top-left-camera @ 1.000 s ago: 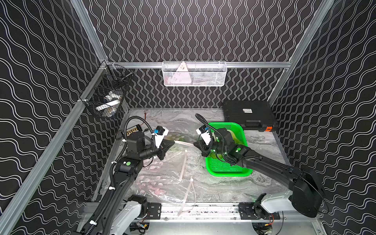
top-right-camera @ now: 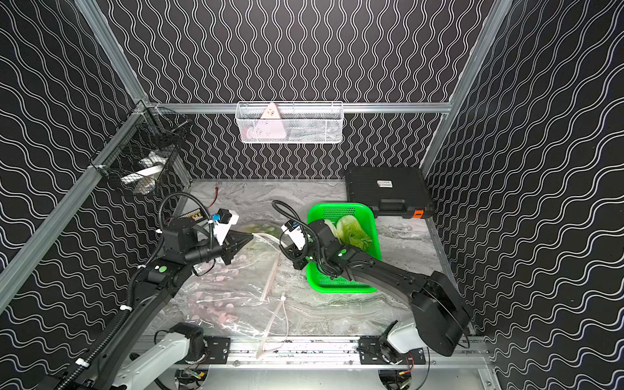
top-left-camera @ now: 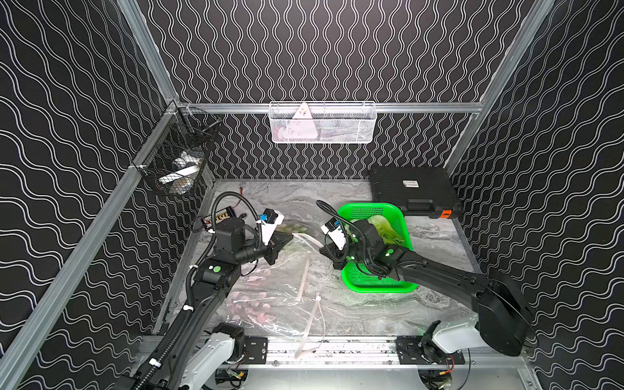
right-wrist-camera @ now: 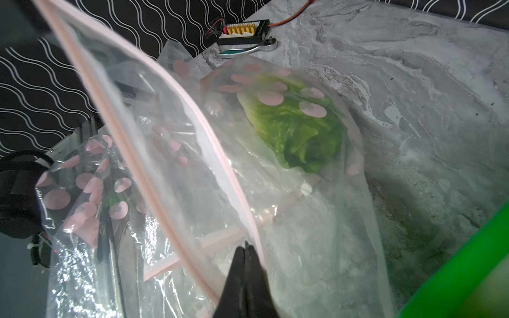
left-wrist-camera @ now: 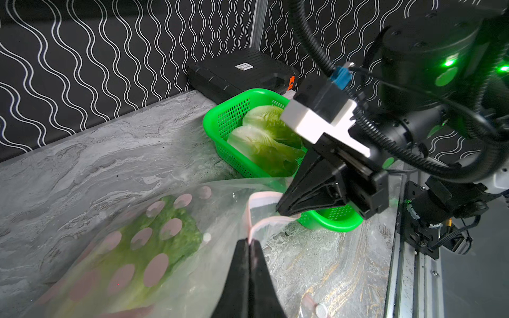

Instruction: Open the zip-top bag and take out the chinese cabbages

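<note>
A clear zip bag with pink dots [left-wrist-camera: 185, 233] lies on the table, a green cabbage [right-wrist-camera: 297, 132] visible through it. My left gripper is shut on one end of its pink zip edge. My right gripper is shut at the other end of that edge, which stretches between the two, with two strips parted in the right wrist view. Cabbages [left-wrist-camera: 265, 148] also sit in a green basket [left-wrist-camera: 217, 127] behind the right gripper. More clear bags [top-left-camera: 260, 305] with pinkish zip strips lie at the front left.
A black case [top-left-camera: 412, 188] stands at the back right. A small circuit board [right-wrist-camera: 244, 29] and wrench [right-wrist-camera: 249, 50] lie at the left. White [top-left-camera: 321, 123] and black wire baskets hang on the walls. The back middle of the table is bare.
My right gripper has moved slightly forward and down in the top left view, toward the near side; the left has shifted slightly right. The zip edge between them has shifted with them.
</note>
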